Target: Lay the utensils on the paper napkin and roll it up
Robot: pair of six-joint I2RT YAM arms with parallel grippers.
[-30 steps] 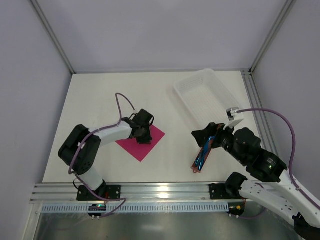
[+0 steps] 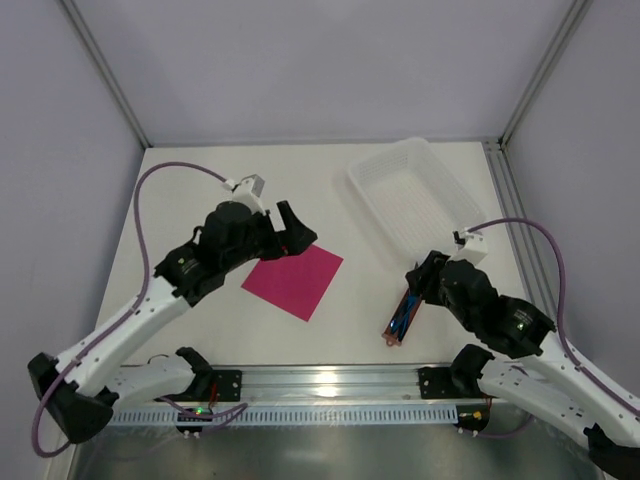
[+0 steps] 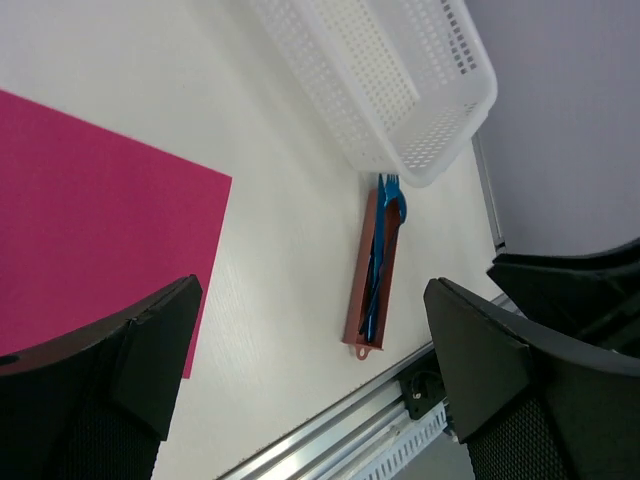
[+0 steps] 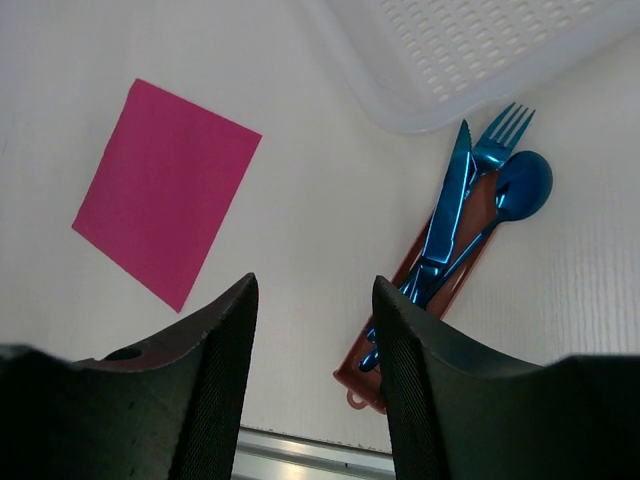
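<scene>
A square magenta paper napkin [image 2: 292, 287] lies flat on the white table, left of centre. My left gripper [image 2: 297, 222] is raised over its far edge, open and holding nothing; the napkin fills the left side of the left wrist view. Blue utensils lie in a narrow brown tray [image 3: 358, 290] on the right: a knife [image 4: 447, 208], a fork [image 4: 490, 152] and a spoon [image 4: 524, 186]. Above the tray's far end, my right gripper [image 2: 414, 278] is partly open. Table and the tray's near end show between its fingers in the right wrist view.
A white perforated basket [image 2: 365, 200] stands just beyond the utensil tray, close to its far end. Clear table separates napkin and tray. A metal rail [image 2: 325, 377] runs along the front edge.
The napkin moved a little right with the left gripper, which has since risen off it and opened. My right gripper's fingers have narrowed, and it has shifted slightly right.
</scene>
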